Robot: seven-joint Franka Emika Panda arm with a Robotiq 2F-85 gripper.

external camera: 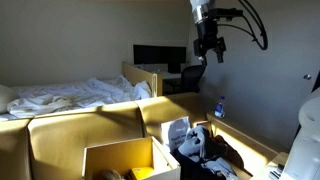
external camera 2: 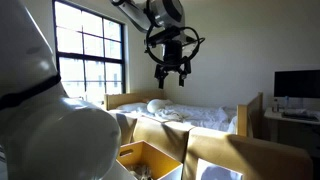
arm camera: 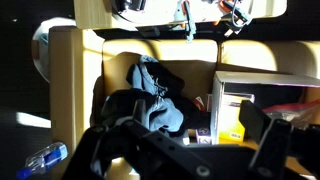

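Observation:
My gripper [external camera: 210,58] hangs high above the sofa, well clear of everything below. In exterior view 2 its black fingers stand apart [external camera 2: 172,82], and nothing shows between them. The wrist view looks down past the spread fingers onto the seat. A crumpled dark grey cloth [arm camera: 150,95] lies there, also visible as a heap [external camera: 205,148] in exterior view 1. Beside it is an open cardboard box [external camera: 120,154] holding a yellow item [arm camera: 236,132] and other things that are hard to make out.
A clear bottle with a blue part [arm camera: 42,160] stands at the sofa's side [external camera: 220,106]. A white panel [external camera: 176,132] leans near the cloth. Behind the sofa back [external camera: 60,135] are a bed [external camera: 75,94] and a dark monitor [external camera: 160,56]. Air around the gripper is free.

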